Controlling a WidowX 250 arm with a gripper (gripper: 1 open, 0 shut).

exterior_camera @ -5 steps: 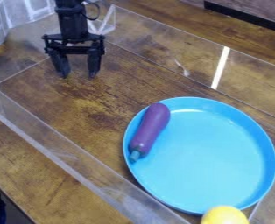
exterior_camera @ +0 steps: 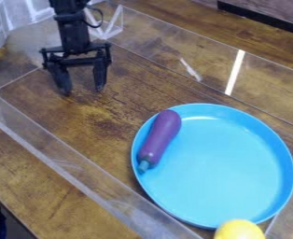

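The black robot arm with its gripper [exterior_camera: 78, 77] stands at the upper left of the camera view, its fingers pointing down close to the wooden table. The fingers look spread apart, with nothing visible between them. A purple eggplant [exterior_camera: 160, 137] lies on the left part of a large blue plate [exterior_camera: 236, 173] at the lower right, well away from the gripper.
A yellow object [exterior_camera: 239, 233] is cut off at the bottom right. Clear transparent edging [exterior_camera: 80, 168] runs along the lower left. The middle and upper right of the table [exterior_camera: 161, 70] are bare, apart from a white strip [exterior_camera: 235, 72].
The gripper has shifted slightly down and left in the view and turned a little. The eggplant and plate have not moved.
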